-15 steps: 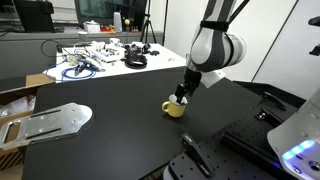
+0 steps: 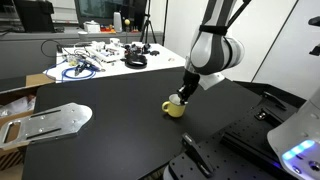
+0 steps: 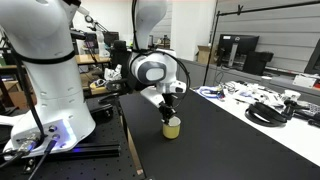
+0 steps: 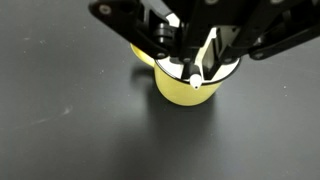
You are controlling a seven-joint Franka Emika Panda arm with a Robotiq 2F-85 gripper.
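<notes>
A yellow mug (image 2: 173,107) with a pale inside stands upright on the dark table, its handle toward the left in exterior view 1. My gripper (image 3: 166,119) points down at the mug's mouth, with its fingertips at or just inside the rim. From the wrist view, the mug (image 4: 187,92) lies directly under the dark fingers, and a small white rounded tip (image 4: 196,80) shows between them over the near rim. What that tip belongs to is hidden. How far apart the fingers stand is hard to make out.
A silver metal plate (image 2: 47,124) lies on the left of the table. Cables and a blue cord (image 2: 78,71) sit on a white surface at the back. The table around the mug is clear.
The gripper has shifted very slightly down at the mug's mouth. The mug stays where it was.
</notes>
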